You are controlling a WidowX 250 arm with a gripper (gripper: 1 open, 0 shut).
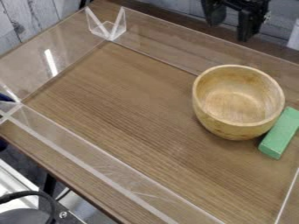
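A wooden bowl [236,118] sits empty on the right half of the wooden table. A green block [278,133] lies against its right side, at the table's right. The gripper [237,31] is at the top edge of the view, above and behind the bowl, only partly in frame; it looks dark and blurred, and whether its fingers are open is hard to make out.
Clear plastic pieces [107,26] stand at the back left, and transparent strips run along the left edge. The middle and front of the table are bare. Dark cables show at the lower left.
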